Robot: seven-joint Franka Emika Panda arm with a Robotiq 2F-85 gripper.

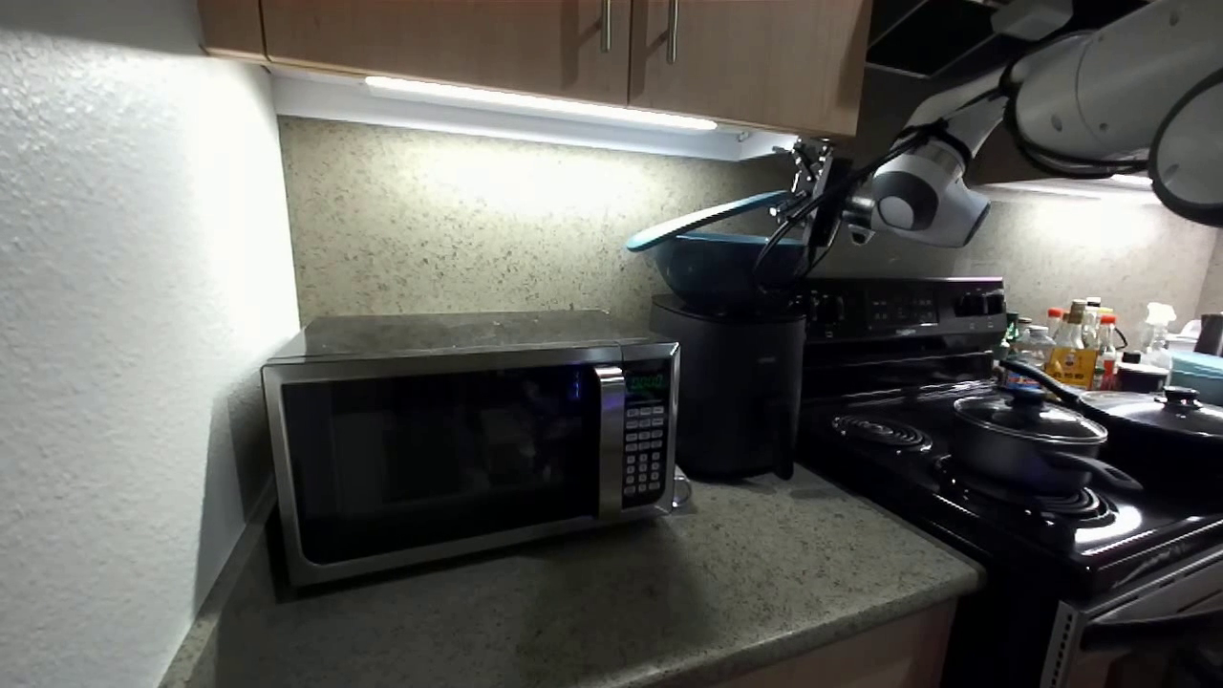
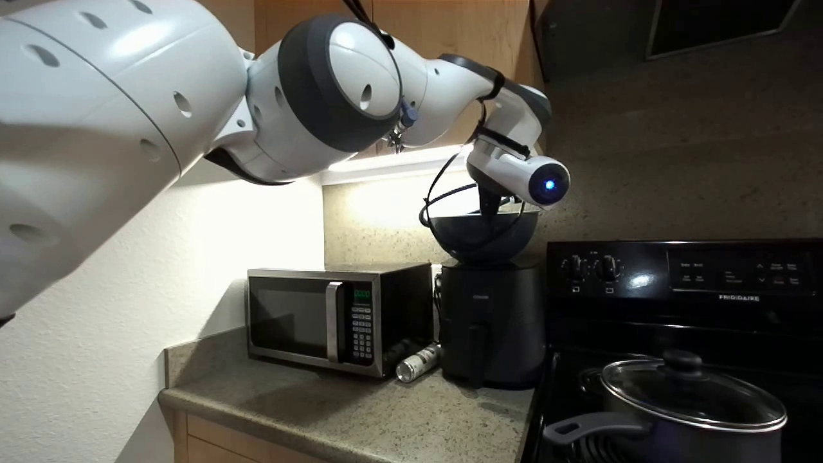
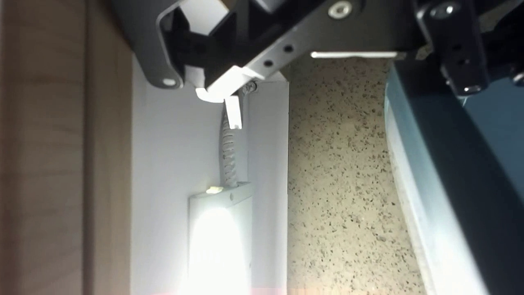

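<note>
A black air fryer [image 1: 734, 390] stands between the microwave and the stove. On top of it sits a dark blue bowl [image 1: 713, 269], with a flat blue piece [image 1: 699, 220] resting tilted over its rim. My gripper [image 1: 805, 189] is above the bowl's right side, close to the raised end of the blue piece. In the wrist view the fingers stand apart at the top, with one dark finger [image 3: 454, 54] beside the blue surface [image 3: 417, 162] at right. Nothing shows gripped. The arm partly hides the gripper in exterior view 2.
The wooden cabinet [image 1: 459, 46] and its light strip [image 1: 539, 103] are close overhead. The microwave [image 1: 470, 447] stands to the left, with a can [image 2: 418, 363] lying beside it. A lidded pot [image 1: 1026, 430] is on the stove. The front counter [image 1: 642, 608] is clear.
</note>
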